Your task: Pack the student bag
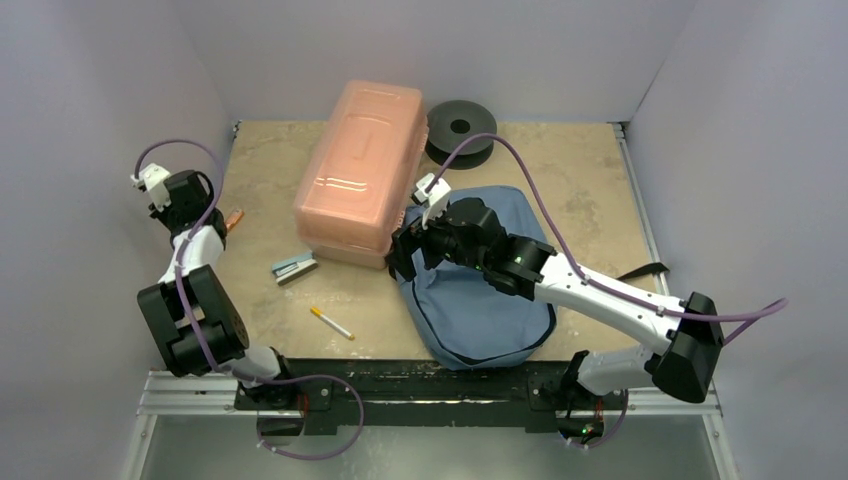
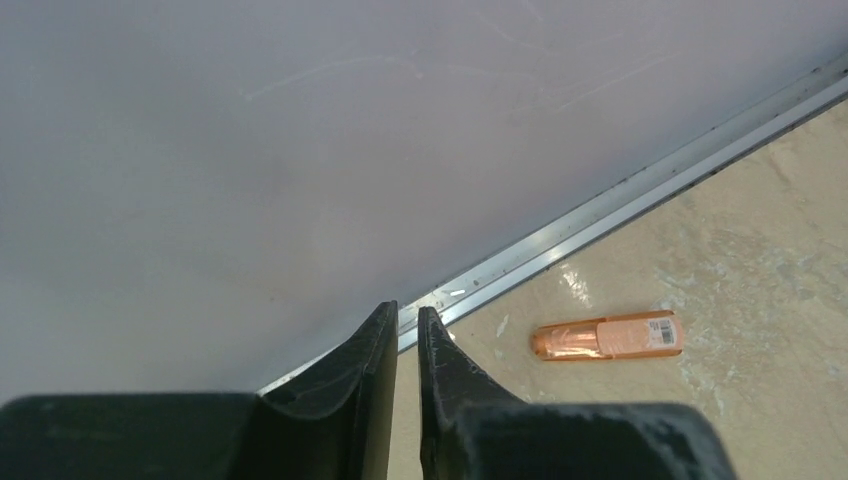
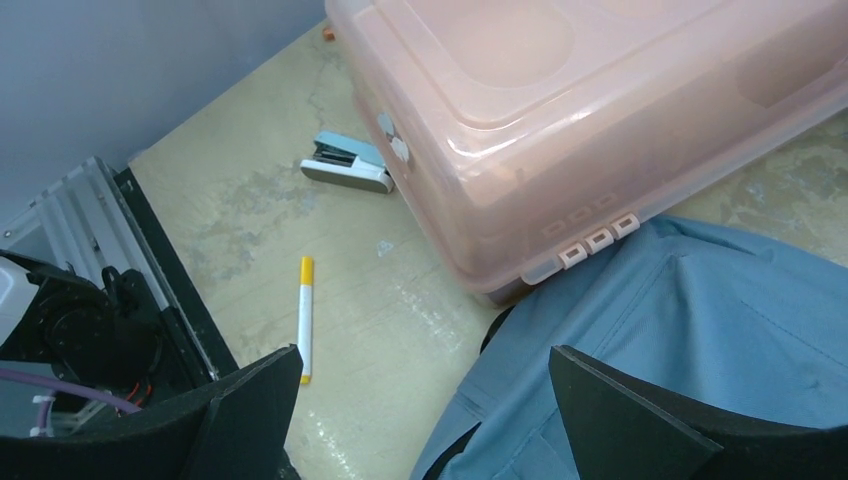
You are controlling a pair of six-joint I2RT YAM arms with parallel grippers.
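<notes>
A blue bag point(image 1: 480, 320) lies open at centre right, partly under my right arm. My right gripper stands open and empty above its left edge. A teal-white stapler point(image 1: 294, 268) and a white marker with yellow cap point(image 1: 331, 323) lie on the table left of the bag. An orange packaged item point(image 2: 606, 337) lies by the left wall. My left gripper hangs near that wall, left of the item in its view, fingertips a narrow gap apart with nothing visible between them.
A large pink plastic box point(image 1: 360, 165) sits at the back centre, touching the bag. A black spool point(image 1: 470, 115) stands behind. Walls border the table; the right rear of the table point(image 1: 580, 170) is clear.
</notes>
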